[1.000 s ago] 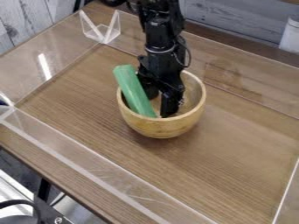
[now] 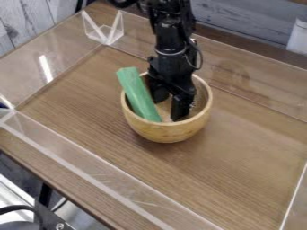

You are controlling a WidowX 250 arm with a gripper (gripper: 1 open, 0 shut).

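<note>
A light wooden bowl (image 2: pixel 170 128) sits near the middle of the tabletop. A green bar-like object (image 2: pixel 138 90) leans inside it on the left, its top above the rim. My black gripper (image 2: pixel 171 106) reaches down into the bowl to the right of the green object. Its fingertips are dark and partly hidden by the bowl, so I can't tell whether it is open or shut or holds anything.
A clear angular holder (image 2: pixel 103 29) stands at the back left. A white object (image 2: pixel 299 34) is at the far back right edge. The wooden table (image 2: pixel 234 171) is clear to the front and right.
The arm has shifted slightly within the bowl over the last second. The bowl and green object look nearly unchanged.
</note>
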